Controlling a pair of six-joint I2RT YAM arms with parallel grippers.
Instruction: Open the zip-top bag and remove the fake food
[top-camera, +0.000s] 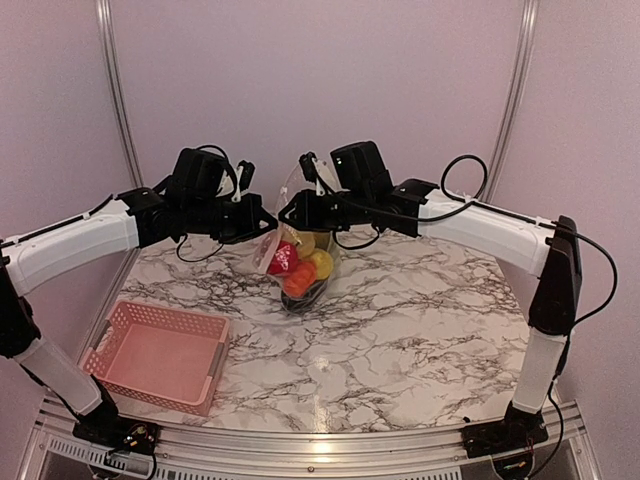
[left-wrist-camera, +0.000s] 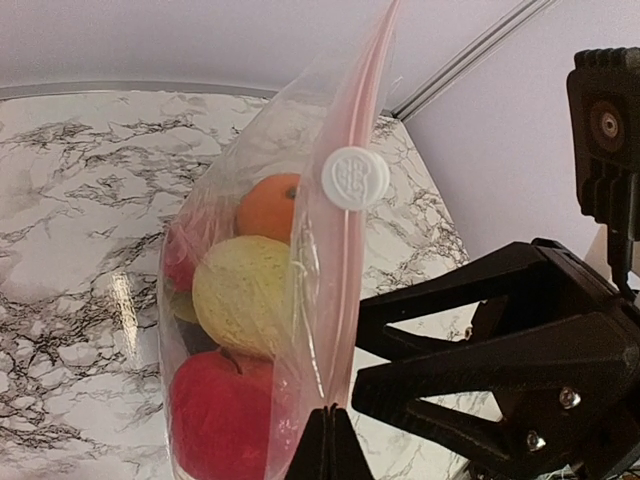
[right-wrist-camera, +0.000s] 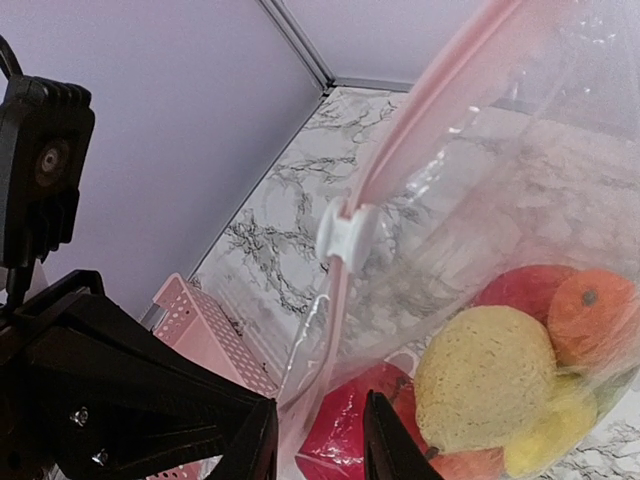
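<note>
The clear zip bag (top-camera: 268, 255) holds several pieces of fake food and hangs upright with its pink zip strip (left-wrist-camera: 335, 270) at the side facing the grippers. A white slider (left-wrist-camera: 355, 178) sits high on that strip. My left gripper is shut at the lower end of the strip, with the thin film running into its tips. Close by, my right gripper is part open, the strip passing between its fingers. Through the film show a red apple (left-wrist-camera: 222, 412), a pale yellow fruit (left-wrist-camera: 240, 295) and an orange one (left-wrist-camera: 267, 208).
A pink basket (top-camera: 155, 352) stands empty at the front left of the marble table. The middle and right of the table are clear. Both grippers are almost tip to tip at the bag's zip strip.
</note>
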